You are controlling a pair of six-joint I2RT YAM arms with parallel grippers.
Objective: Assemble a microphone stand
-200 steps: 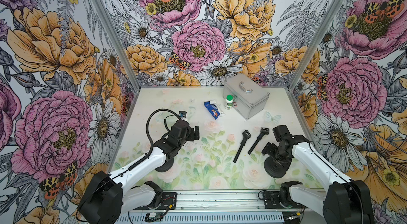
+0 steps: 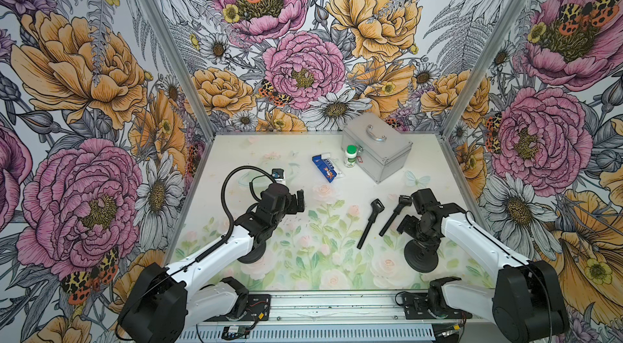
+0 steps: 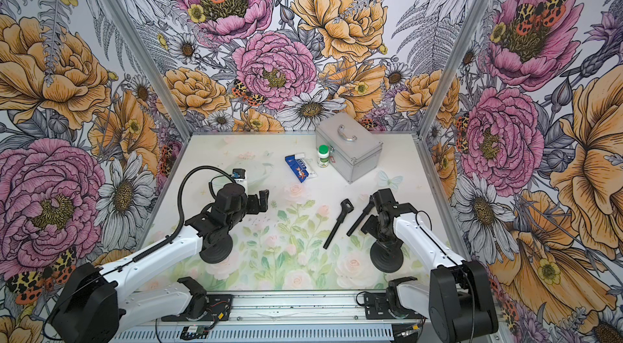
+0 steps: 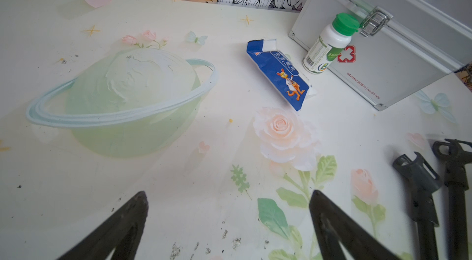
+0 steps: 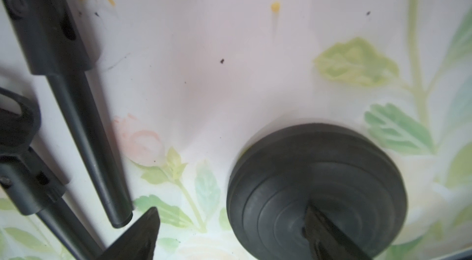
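Observation:
Two black stand poles with clip heads lie side by side on the table, the left pole (image 2: 368, 226) and the right pole (image 2: 392, 218). One round black base (image 5: 317, 181) rests flat at the right, partly under the right arm. Another black base (image 3: 216, 249) sits on the left, mostly covered by the left arm. My right gripper stands open over the table between the right pole's tip and the right base, with nothing between its fingers. Also open and empty is my left gripper, held above the table left of the poles, whose heads show at the view's right edge.
A silver case (image 2: 377, 147) stands at the back right. Before it are a white bottle with a green cap (image 2: 351, 156) and a blue packet (image 2: 325, 168). The table's middle, between the left arm and the poles, is clear.
My right arm has shifted slightly left, toward the right pole. The left arm has moved only slightly. Poles, bases and other objects have stayed put.

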